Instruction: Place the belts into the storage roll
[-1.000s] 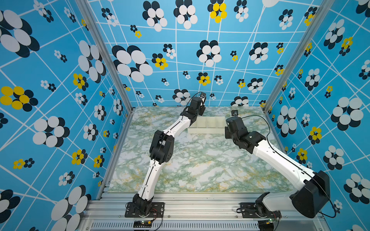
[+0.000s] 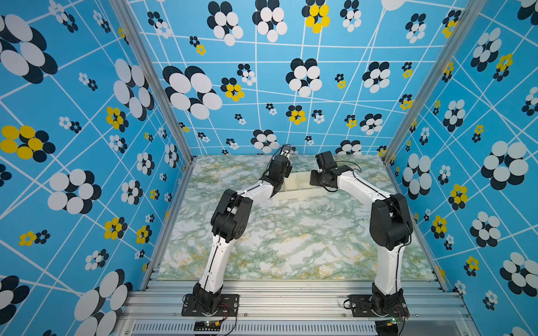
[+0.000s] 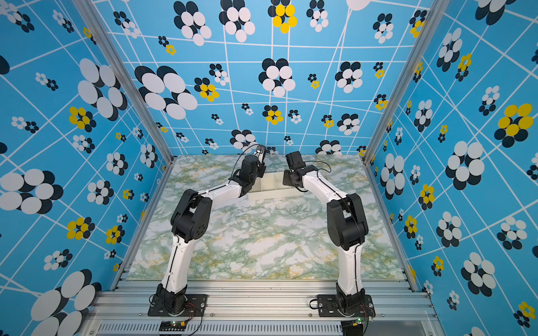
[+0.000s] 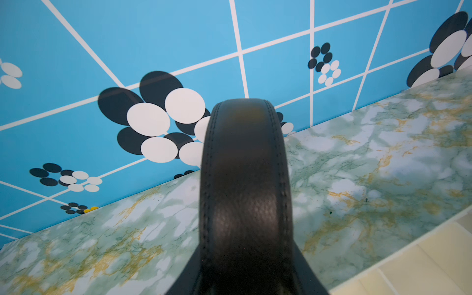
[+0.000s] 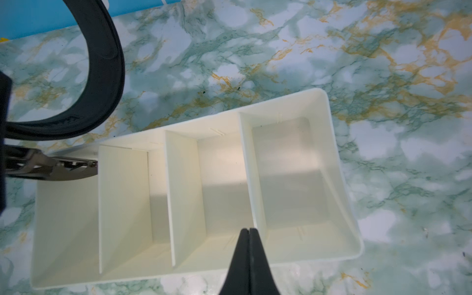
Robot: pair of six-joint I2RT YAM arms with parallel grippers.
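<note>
A dark leather belt (image 4: 245, 186), coiled into a loop with stitched edges, rises in the left wrist view from my left gripper, which is shut on it. In the right wrist view the belt (image 5: 108, 73) hangs at upper left, with a metal buckle-like piece (image 5: 73, 169) over the leftmost compartment. The storage box (image 5: 172, 268) is cream white, divided into several compartments. Those in clear view are empty; the leftmost is partly covered. My right gripper is shut, nothing between its fingers, above the box's near wall.
The marbled table (image 2: 269, 240) is bare in front of the box and on both sides. Behind the box runs a narrow strip of table, then the patterned blue wall (image 2: 336, 112).
My right arm has swung left to the box. The left gripper has come lower and slightly left with the belt. The box now lies at a slight angle instead of straight.
</note>
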